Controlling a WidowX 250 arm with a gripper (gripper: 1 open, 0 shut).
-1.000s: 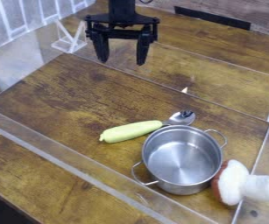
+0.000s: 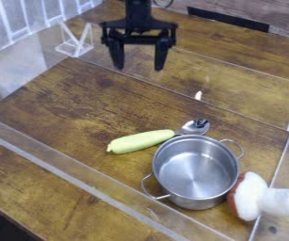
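Note:
My black gripper [image 2: 137, 49] hangs over the back middle of the wooden table, its two fingers spread open with nothing between them. Toward the front lie a pale green corn-like object [image 2: 139, 141], a silver spoon [image 2: 196, 126] and a steel pot [image 2: 191, 175] with two handles. The spoon lies just behind the pot.
A red-and-white toy mushroom sits right of the pot. A clear bracket [image 2: 77, 40] stands at the back left. Clear low walls border the work area [image 2: 72, 108], whose left half is mostly free.
My gripper has shifted slightly to the right over the last second, staying over the back of the table. The objects on the table have not moved.

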